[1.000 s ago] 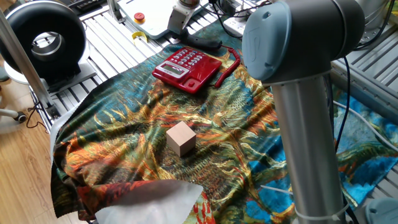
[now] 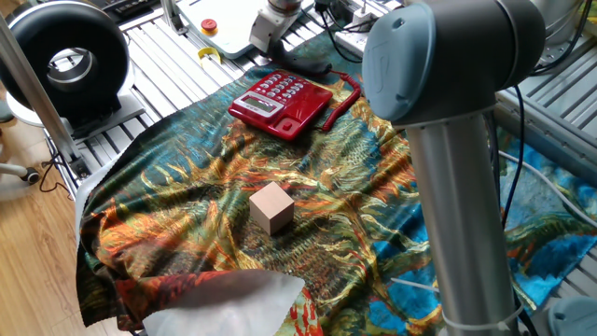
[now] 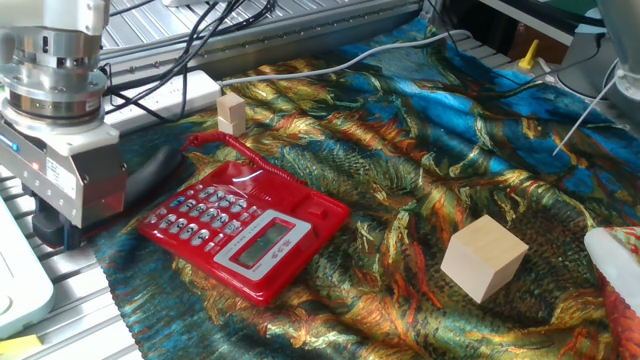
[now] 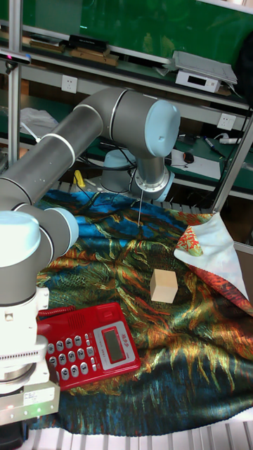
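A red push-button telephone (image 3: 245,225) lies face up on the patterned cloth, its handset off the cradle. The dark handset (image 3: 155,176) is behind the phone's keypad end, joined to it by a coiled red cord (image 3: 262,158). At the handset's far end, low over the table edge, is my gripper (image 3: 58,232). Its body hides that end of the handset, so whether the fingers are around it or beside it cannot be made out. In the first exterior view the gripper (image 2: 266,54) again meets the handset's end (image 2: 306,66). The third view shows only the gripper's housing (image 4: 34,401).
A wooden cube (image 3: 484,258) rests on the cloth, clear of the phone. A smaller wooden block (image 3: 231,115) stands near a white power strip (image 3: 160,105) and cables. The cloth has folds and a turned-over corner (image 4: 216,247). My arm link (image 2: 457,205) rises at the right.
In the first exterior view my gripper has shifted very slightly left and the handset's end sits a touch lower. The phone body and the cube have not moved.
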